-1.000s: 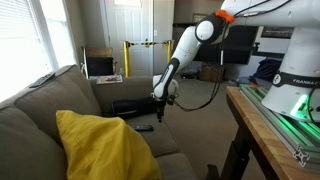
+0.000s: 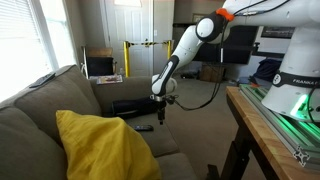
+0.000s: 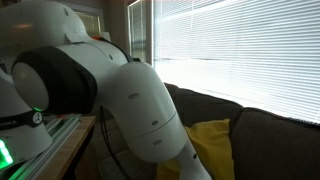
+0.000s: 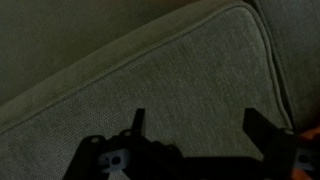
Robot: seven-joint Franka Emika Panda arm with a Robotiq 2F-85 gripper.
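My gripper (image 2: 164, 107) hangs over the far part of the grey couch (image 2: 40, 103). In the wrist view the dark gripper is open, its fingers wide apart and only bare couch fabric showing between them. A small dark object like a remote (image 2: 143, 127) lies on the seat, nearer the camera than the gripper. The yellow blanket or pillow (image 2: 105, 145) covers the near seat and also shows as yellow cloth (image 3: 210, 145) in the second exterior view. There, the arm hides the gripper.
A dark cushion-like object (image 2: 132, 107) lies at the couch's far end, close by the gripper. A wooden table (image 2: 262, 130) stands on the right, near the arm's base. Something reddish (image 4: 308, 140) shows at the wrist view's right edge.
The arm's end has shifted only very slightly. The yellow cloth and the remote-like object lie where they were.
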